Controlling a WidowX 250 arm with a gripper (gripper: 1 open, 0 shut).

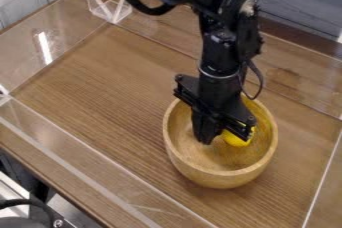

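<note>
My black gripper [221,122] reaches down from the top into a tan oval bowl [214,172] at the right of centre. A yellow object [237,140] shows inside the bowl at the gripper's right fingers, partly hidden by them. Whether the fingers are closed on it I cannot tell.
Wooden tabletop [87,112] is clear to the left and in front. A small clear plastic item [110,4] stands at the back left. A dark cable runs at the lower left edge.
</note>
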